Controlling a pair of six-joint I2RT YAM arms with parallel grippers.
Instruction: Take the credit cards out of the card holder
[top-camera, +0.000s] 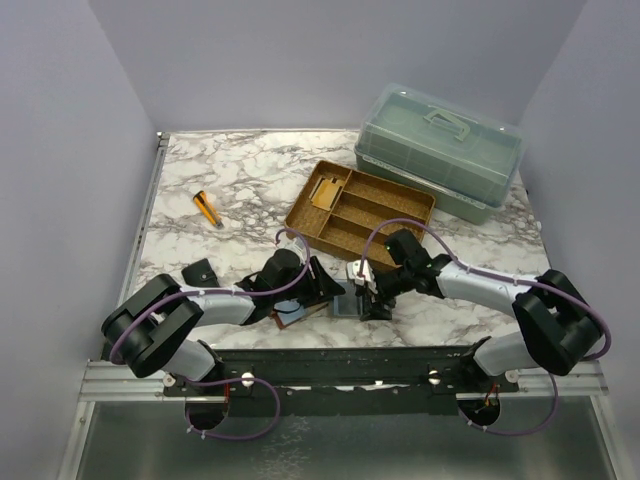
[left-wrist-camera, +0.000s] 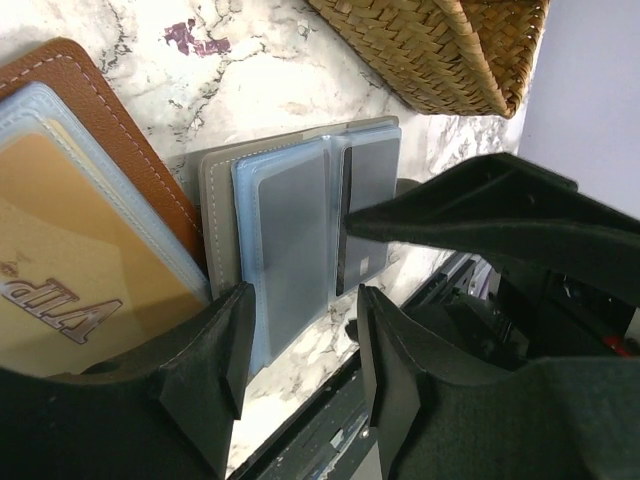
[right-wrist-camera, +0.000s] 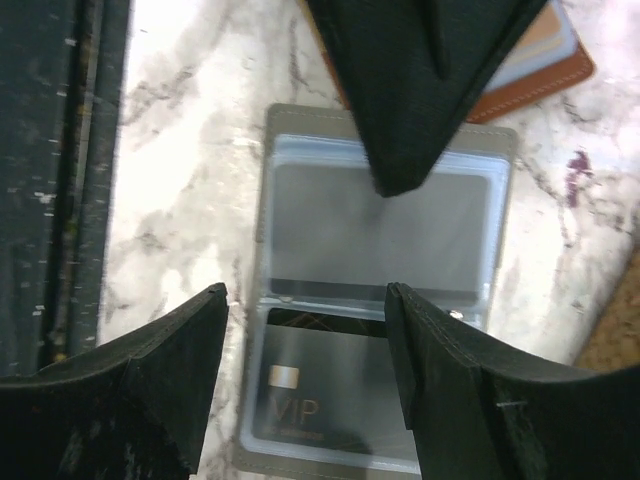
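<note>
The grey card holder (right-wrist-camera: 383, 227) lies open on the marble near the front edge, with clear blue sleeves and a dark card (right-wrist-camera: 308, 400) marked VIP in its lower pocket in the right wrist view. My left gripper is open at the holder's left sleeve, beside a brown leather piece (left-wrist-camera: 129, 150) holding a tan card (left-wrist-camera: 80, 260). My right gripper hangs over the holder, fingers apart above the dark card's pocket, with nothing visibly between them.
A woven divided basket (top-camera: 358, 232) sits behind the holder, a lidded plastic box (top-camera: 440, 150) at back right. An orange cutter (top-camera: 207, 208) and a dark object (top-camera: 200, 272) lie left.
</note>
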